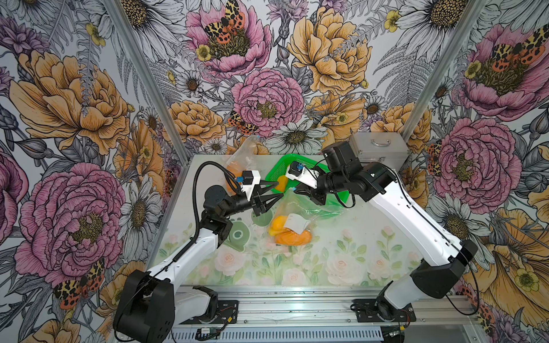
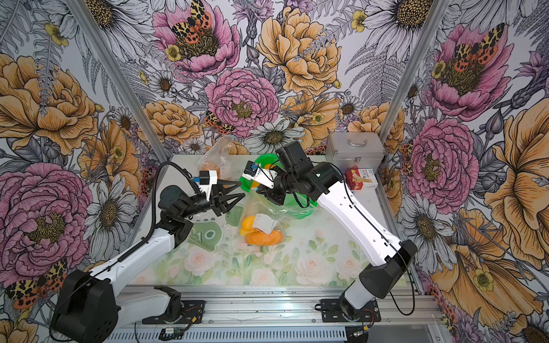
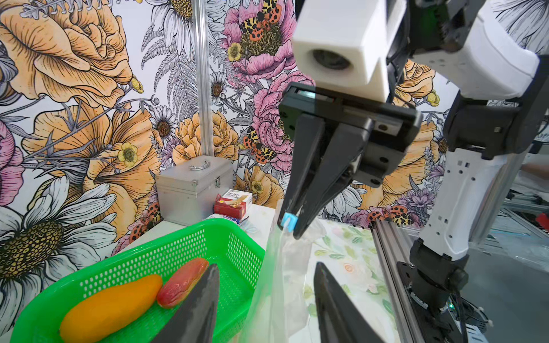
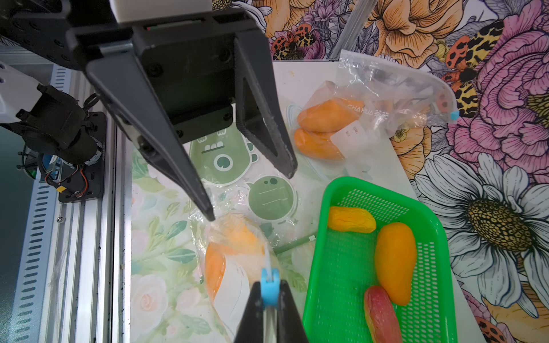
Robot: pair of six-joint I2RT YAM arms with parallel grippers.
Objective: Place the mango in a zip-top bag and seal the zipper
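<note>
A clear zip top bag (image 1: 296,222) with orange-yellow mangoes (image 1: 292,236) in its lower part hangs or rests over the table's middle. In the right wrist view its blue zipper slider (image 4: 270,287) sits between the fingers of my right gripper, which is shut on it. Seen from the left wrist, the same blue slider (image 3: 288,221) is at the tips of the right gripper's fingers (image 3: 302,165), with the clear film falling below. My left gripper (image 1: 279,192) stands open to the left of the bag top, its fingers spread and apart from the slider.
Behind the bag lies a green basket (image 4: 337,274) with several fruits. A second filled clear bag (image 4: 371,108) lies at the back left. A metal case (image 2: 355,149) and red-white box (image 2: 361,178) stand at the back right. The front table is clear.
</note>
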